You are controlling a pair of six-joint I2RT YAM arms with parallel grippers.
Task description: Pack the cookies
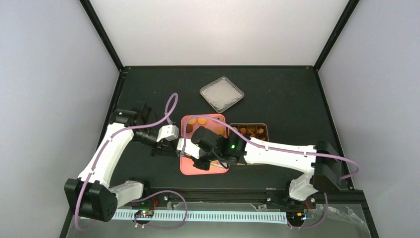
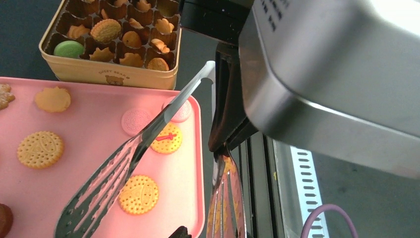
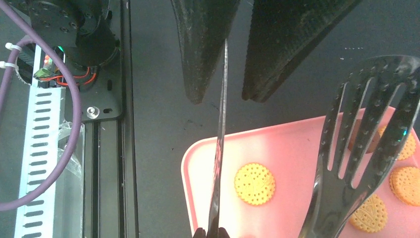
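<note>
My right gripper is shut on one arm of the slotted metal tongs, above the pink tray. One slotted head lies broadside in the right wrist view, while the other blade appears edge-on. At the top of that view my left gripper stands open, its two black fingers apart around the blade's far end; contact cannot be told. Yellow round cookies, pink cookies and a brown one lie on the tray. The compartmented box holds several cookies, including a green one.
A clear square container with white contents stands behind the tray. Both wrists are very close together over the tray's left half. The black table is bare at the back left and far right.
</note>
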